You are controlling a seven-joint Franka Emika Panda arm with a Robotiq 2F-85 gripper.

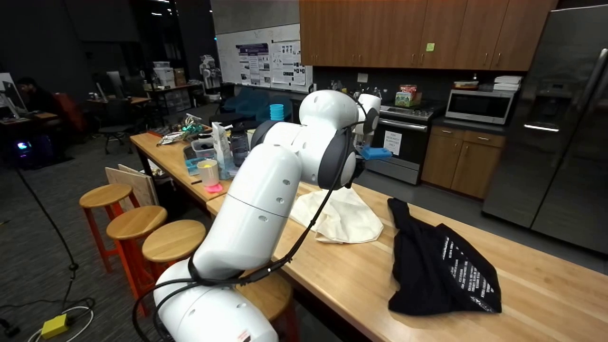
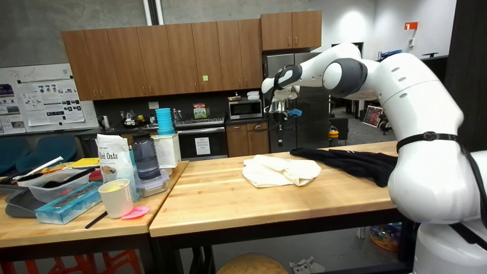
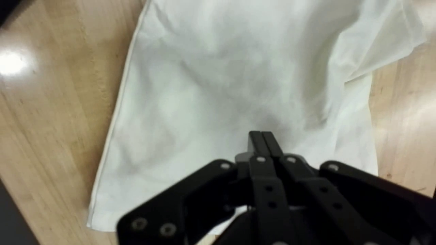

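A cream cloth (image 3: 212, 94) lies on the wooden table, mostly flat, with a folded-over, rumpled part along one side. From the second exterior view the same cloth (image 2: 279, 171) shows near the table's middle. My gripper is shut, its black fingertips together with nothing visible between them. It hangs above the cloth, clear of it, as the second exterior view shows the gripper (image 2: 280, 139) over the table. In the first exterior view the arm hides the gripper and part of the cloth (image 1: 347, 216).
A black garment (image 1: 439, 265) with white print lies crumpled on the table (image 1: 347, 279) beside the cloth. On the adjoining table stand a cup (image 2: 116, 197), an oats bag (image 2: 118, 160), a dark bottle (image 2: 145, 155) and containers. The table's front part is bare.
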